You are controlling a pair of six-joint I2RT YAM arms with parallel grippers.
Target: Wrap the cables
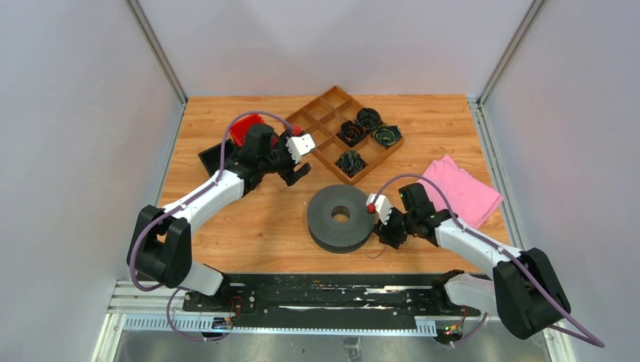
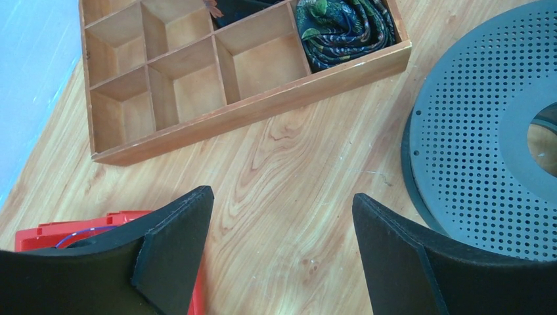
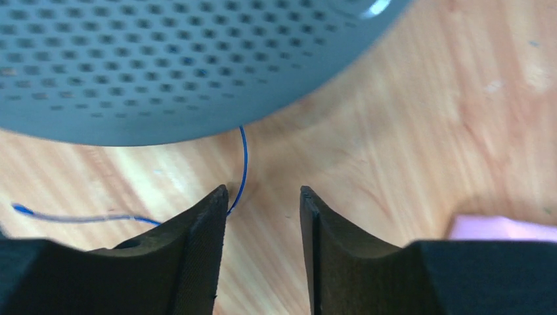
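A thin blue cable (image 3: 245,161) comes out from under the grey spool (image 1: 324,228) and curls over the table, its free end at the left in the right wrist view. Low beside the spool's right side, my right gripper is part open. The cable passes behind its left finger (image 3: 209,230), and shows in the gap beside that finger's tip. My left gripper hangs open and empty between the red box and the spool (image 2: 453,131). How the cable runs beneath the spool is hidden.
A wooden divided tray (image 1: 323,151) at the back holds several dark cloth rolls in its compartments. A red box (image 1: 243,127) and a black box (image 1: 214,157) stand at the left. A pink cloth (image 1: 462,190) lies at the right. The table's front left is clear.
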